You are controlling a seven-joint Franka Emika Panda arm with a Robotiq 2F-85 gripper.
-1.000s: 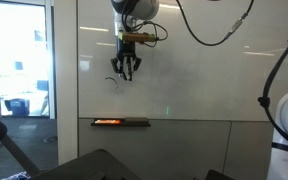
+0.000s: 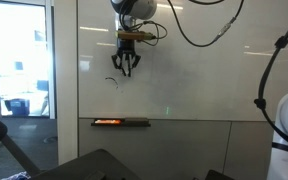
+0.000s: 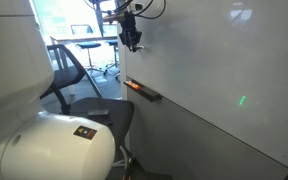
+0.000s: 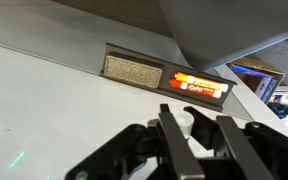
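My gripper (image 2: 126,66) is in front of the upper left of the whiteboard (image 2: 204,80). In the wrist view its black fingers (image 4: 139,140) come in from the bottom, around a pale, round-ended object (image 4: 184,122) that looks like a marker seen end-on. How firmly the fingers press on it cannot be made out. A short dark curved stroke (image 2: 111,80) shows on the board, just left of and below the gripper. The second exterior view has the gripper (image 3: 133,42) close to the board's left edge.
A dark tray (image 4: 129,69) on the board's lower edge holds an eraser-like block and red-orange markers (image 4: 197,85). Dark chairs (image 3: 94,110) stand below. An open doorway lies left of the board; a loose cable (image 2: 199,42) hangs from the arm.
The gripper and arm have shifted only slightly at the same spot by the board. The tray and the dark stroke look unchanged.
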